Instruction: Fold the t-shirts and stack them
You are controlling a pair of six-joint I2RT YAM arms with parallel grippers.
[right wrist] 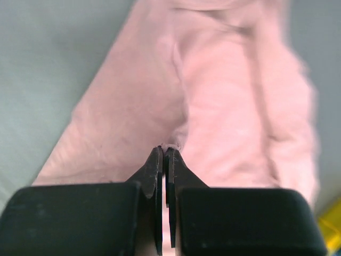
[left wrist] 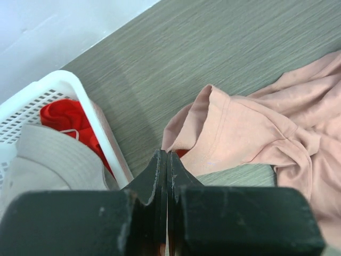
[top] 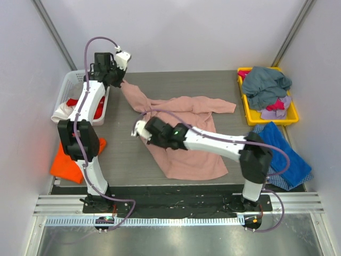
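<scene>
A pink t-shirt lies on the grey table, its far sleeve stretched toward the back left. That sleeve's end rises to my left gripper, which is shut on its edge. In the left wrist view the sleeve's opening gapes just beyond the left fingertips. Over the shirt's left side, my right gripper is shut on a pinch of the fabric, blurred in the top view. Cloth runs up between its fingers in the right wrist view. The right arm covers part of the shirt.
At the left stands a white basket with red and pale cloth, close to my left gripper. An orange cloth lies in front of it. On the right are a yellow bin of clothes and blue folded cloths.
</scene>
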